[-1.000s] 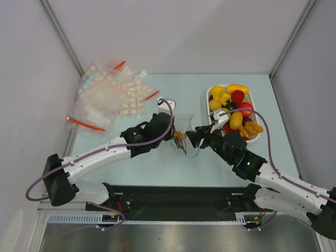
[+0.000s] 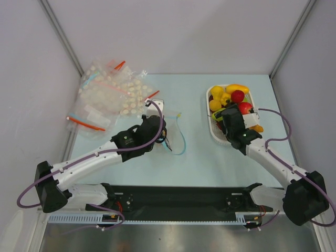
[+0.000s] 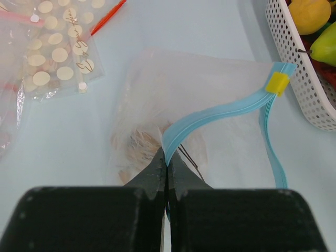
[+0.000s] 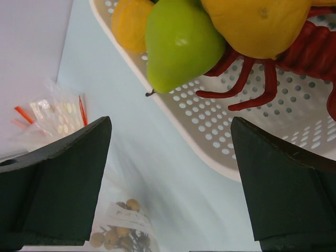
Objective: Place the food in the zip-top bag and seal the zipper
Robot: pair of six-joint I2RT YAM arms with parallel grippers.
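The clear zip top bag lies on the table with its blue zip edge standing up and its mouth parted. A yellow slider sits at one end of the zip. Tan food with thin dark stems shows inside the bag. My left gripper is shut on the bag's blue edge, which runs between its fingertips. Over the white basket's near-left side, my right gripper hangs open and empty. A green pear, a yellow fruit and a red lobster-like toy lie just beyond its fingers.
The white basket at the right holds more toy food, among it a red tomato and a yellow banana. Several other clear bags lie at the back left. The table between bag and basket is clear.
My right gripper has gone from beside the bag to over the basket at the right. The left gripper has shifted left with the bag's edge in it.
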